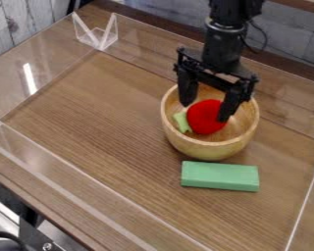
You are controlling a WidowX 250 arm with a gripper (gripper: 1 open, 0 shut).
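A black robot gripper (215, 78) reaches down from the top over a wooden bowl (234, 140), its fingers spread apart at the bowl's back rim. The bowl holds a red round object (208, 118) and a small light green piece (183, 122) at its left. The gripper's fingers are above and around the back of the red object; whether they touch it is unclear.
A green block (219, 175) lies in front of the bowl. A clear V-shaped plastic object (97, 31) stands at the back left. The left half of the wooden table (81, 137) is otherwise clear.
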